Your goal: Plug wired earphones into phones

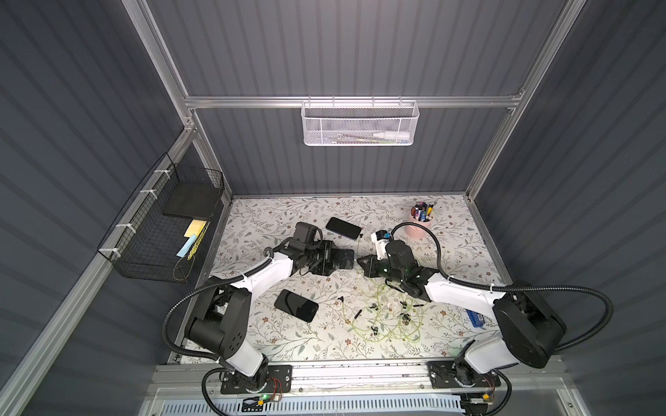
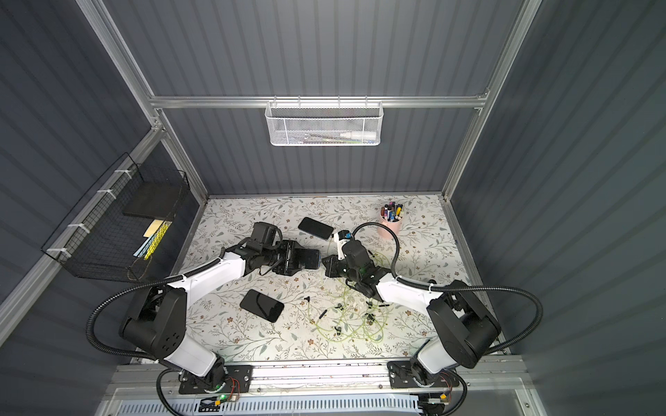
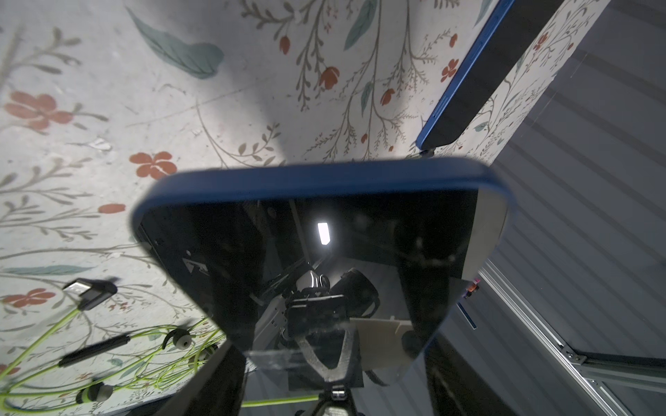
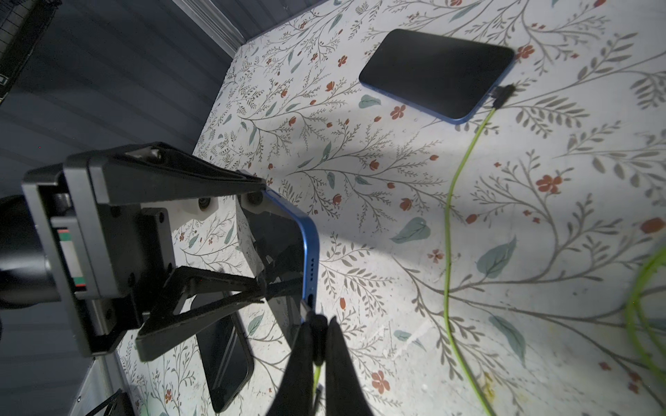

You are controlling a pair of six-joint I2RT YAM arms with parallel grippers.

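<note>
My left gripper [image 1: 331, 258] is shut on a blue-edged phone [image 3: 312, 181], gripping it by its sides above the table. In the right wrist view this phone [image 4: 310, 260] is tilted, its narrow port edge facing my right gripper. That gripper is shut on a black earphone plug [image 4: 318, 329] with a yellow-green cable below it. The plug's end is at the phone's port, midway along its edge. Behind them a second phone [image 4: 437, 72] lies flat, a black plug [image 4: 504, 95] at its end. A third phone [image 1: 297, 305] lies at front left.
Tangled yellow-green earphones [image 1: 388, 315] cover the front middle of the table, with a loose plug [image 3: 90, 292] lying to their left. A pink pen cup [image 1: 416, 228] stands at the back right. Patterned tabletop is bare at the far left.
</note>
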